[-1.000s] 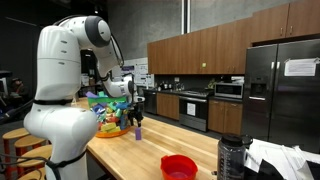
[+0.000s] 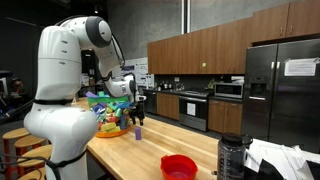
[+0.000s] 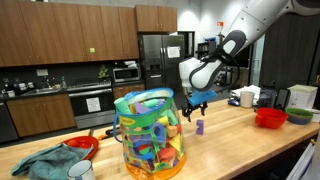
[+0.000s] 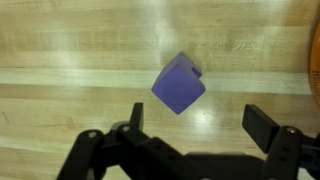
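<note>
A purple block (image 4: 179, 88) stands on the wooden table, turned at an angle to the planks in the wrist view. Both exterior views show the same purple block (image 2: 138, 135) by itself on the tabletop. My gripper is open above the table, its two black fingers wide apart at the bottom of the wrist view. Nothing is between them; the block appears below and slightly ahead of the gap. In the second exterior view, the block (image 3: 200, 127) lies beneath the white arm's end.
An orange-rimmed basket of colourful toys (image 3: 153, 135) stands close to the block. A red bowl (image 2: 180, 167) and a dark canister (image 2: 231, 157) sit elsewhere on the table. Around the block, the wood is bare. A red plate (image 3: 82, 146) and blue cloth (image 3: 50, 160) lie farther off.
</note>
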